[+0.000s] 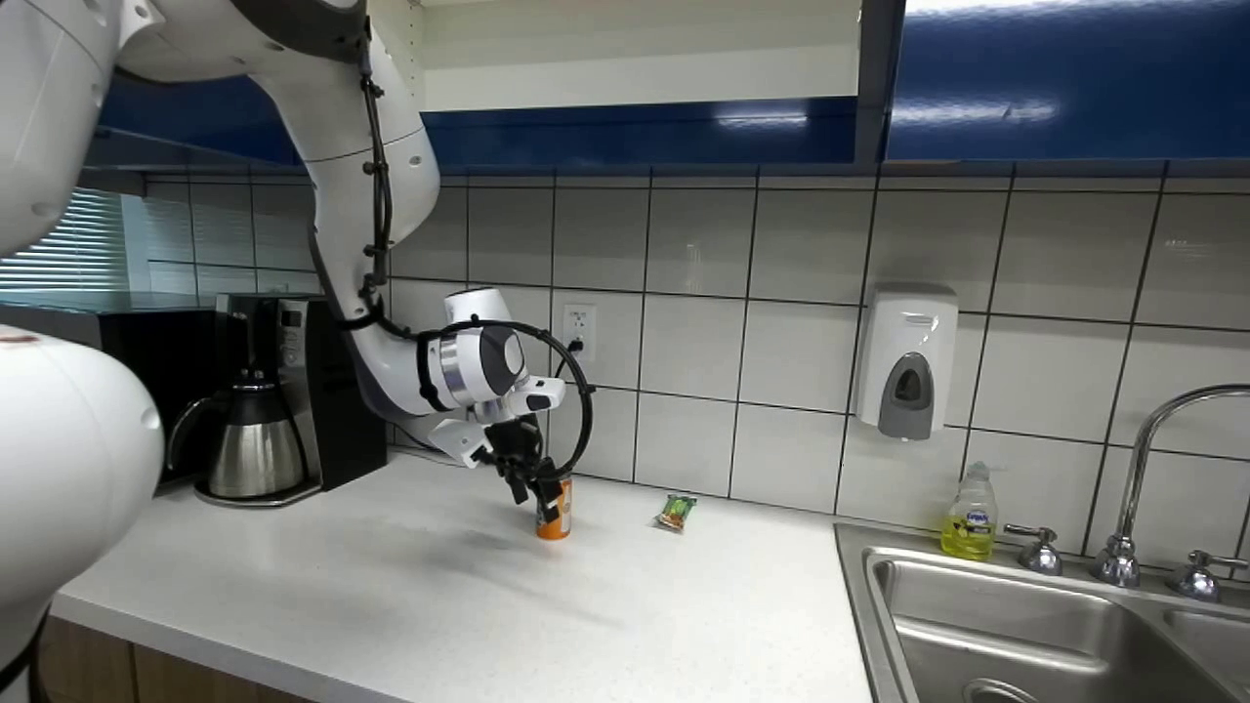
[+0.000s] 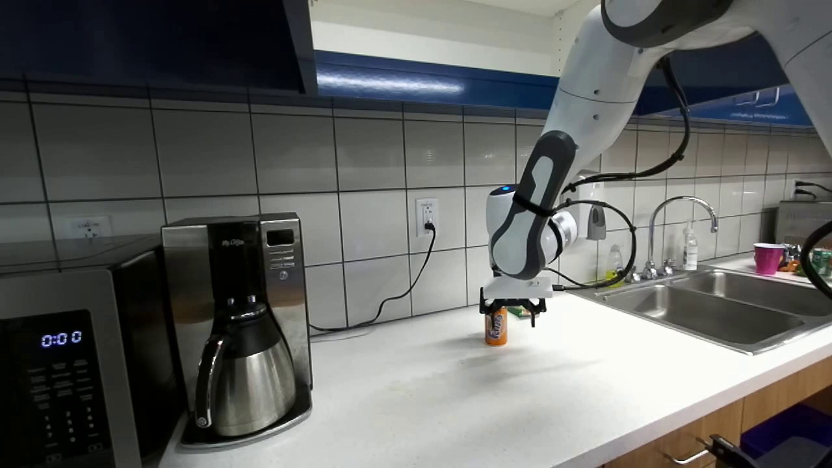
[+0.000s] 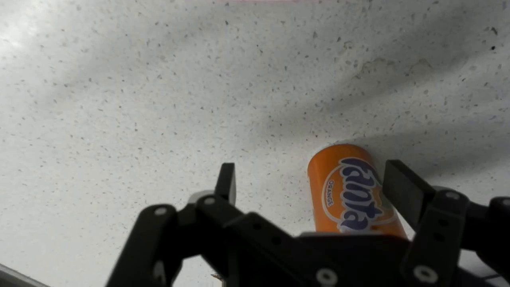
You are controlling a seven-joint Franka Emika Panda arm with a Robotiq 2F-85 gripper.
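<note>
An orange Fanta can (image 1: 562,521) stands upright on the white counter, not far from the tiled wall. My gripper (image 1: 535,504) reaches down at the can, tilted, its fingers open. In exterior view 2 the fingers straddle the upper part of the can (image 2: 496,329), which sits toward the left finger there. In the wrist view the can (image 3: 346,191) shows between the fingers, much closer to the right finger (image 3: 406,191), which overlaps its edge; whether they touch I cannot tell. A wide gap separates it from the left finger (image 3: 226,184). The gripper body hides the can's near end.
A small green snack packet (image 1: 676,511) lies right of the can. Coffee maker (image 2: 249,335) and microwave (image 2: 62,351) occupy the left end; the sink (image 1: 1020,621), soap bottle (image 1: 970,516) and faucet (image 1: 1131,504) are at right. The counter's front is clear.
</note>
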